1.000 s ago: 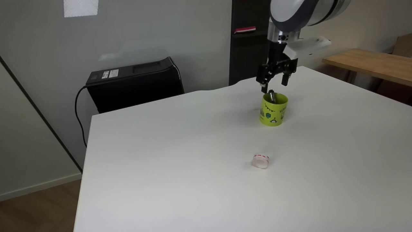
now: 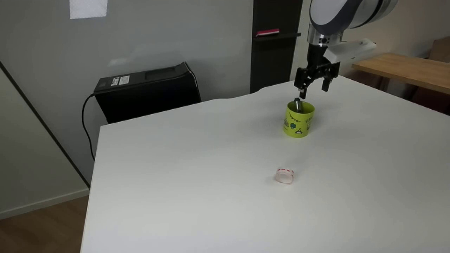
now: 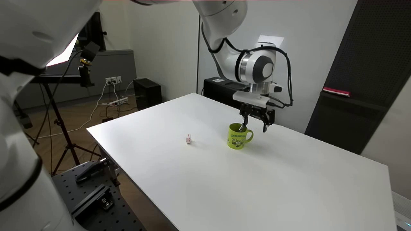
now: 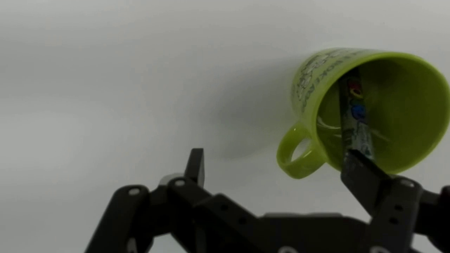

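A lime-green mug (image 2: 297, 123) with printed drawings stands upright on the white table; its handle (image 4: 301, 154) shows in the wrist view. Leaning inside it is a dark marker-like stick (image 4: 355, 114) with coloured print, its upper end reaching the rim. My gripper (image 2: 314, 93) hangs just above and behind the mug, its fingers wide apart and nothing between them. In the wrist view, one finger (image 4: 366, 179) overlaps the near end of the stick, while the other finger (image 4: 194, 166) is over bare table. Whether the finger touches the stick, I cannot tell.
A small white and red tape roll (image 2: 284, 175) lies on the table, apart from the mug. Most of the white table (image 3: 269, 188) is bare. A black box-shaped device (image 2: 145, 88) stands beyond the table's edge.
In exterior view 1, my gripper has shifted to the right above the mug, still open. The stick's top leans slightly differently. The mug and tape roll have stayed in place.
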